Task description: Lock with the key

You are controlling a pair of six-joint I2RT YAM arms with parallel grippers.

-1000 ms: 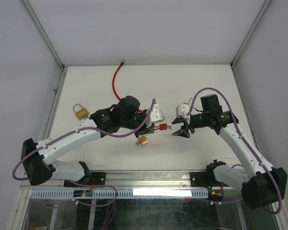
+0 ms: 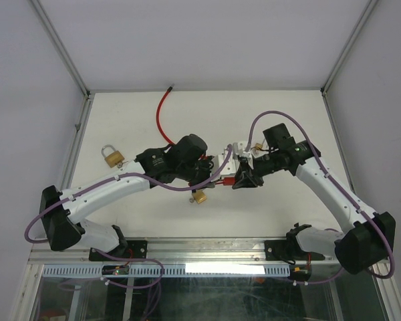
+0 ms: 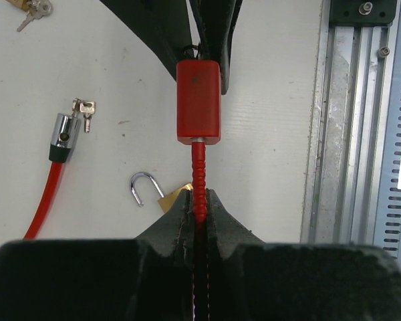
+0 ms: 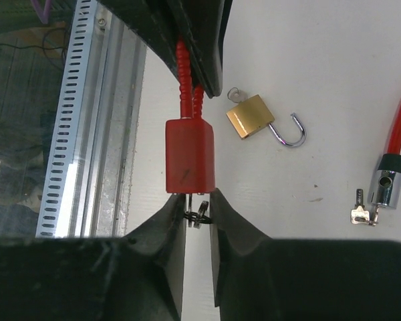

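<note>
A red lock (image 2: 224, 180) (image 3: 198, 100) (image 4: 190, 155) is held in the air between the two grippers. My left gripper is shut on its red cable shackle (image 3: 198, 170). At the lock's other end a small key (image 4: 197, 215) on a black ring lies between the fingertips of my right gripper, which are close around it; whether they grip it firmly is unclear.
An open brass padlock (image 4: 249, 117) lies below. A red cable (image 2: 164, 127) with a chrome lock and keys (image 4: 385, 187) lies on the white board. A padlock (image 2: 113, 158) rests at the left. A metal rail (image 2: 200, 246) edges the front.
My right gripper has moved left to the red lock's key end. The left arm has shifted slightly right with the lock.
</note>
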